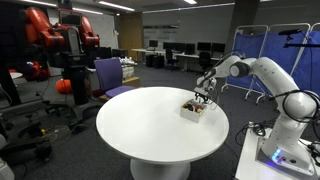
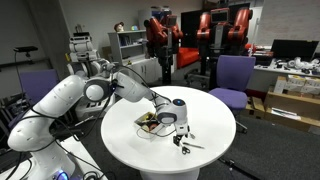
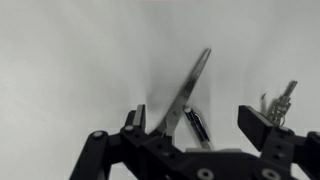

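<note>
In the wrist view my open gripper has its black fingers spread left and right. A slim pointed silver tool [image 3: 184, 93] lies on the white table in the gap seen between them, its lower end hidden behind the gripper. Beside it lies a thin dark pen-like item [image 3: 197, 126]. At the right finger, a small metal item [image 3: 281, 102] is partly covered. In exterior view 2 my arm's white wrist [image 2: 179, 112] hangs over the table near the small tools, with scissors-like dark loops [image 2: 186, 150] close by. Nothing is held.
An open box [image 1: 192, 111] with several items inside stands on the round white table [image 1: 140, 118], near the arm. A dark rod [image 2: 241, 168] lies near the table edge. Much of the tabletop away from the arm is bare.
</note>
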